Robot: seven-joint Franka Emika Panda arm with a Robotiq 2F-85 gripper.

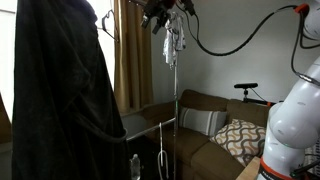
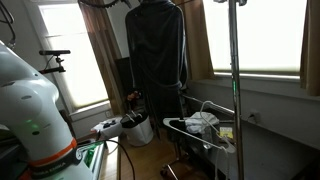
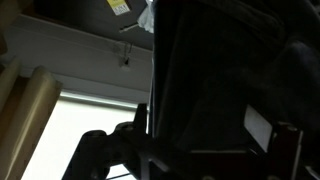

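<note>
A large dark garment (image 1: 60, 95) hangs down the left side of exterior view 1. In exterior view 2 the same garment (image 2: 158, 50) hangs at the top, left of the metal pole. At the top of exterior view 1 is my gripper (image 1: 160, 15), partly cut off by the frame edge and to the right of the garment. The wrist view shows the gripper open, its fingers wide apart at the bottom. Dark cloth (image 3: 215, 75) fills much of that view beyond the fingers; whether they touch it cannot be told.
White cloth (image 1: 174, 42) hangs near the upright pole (image 1: 175, 100). A white rail (image 2: 200, 130) with a bundle of cloth (image 2: 203, 122) stands low by the window. A brown sofa (image 1: 205, 155) with cushions is behind. A black cable loops beside the arm.
</note>
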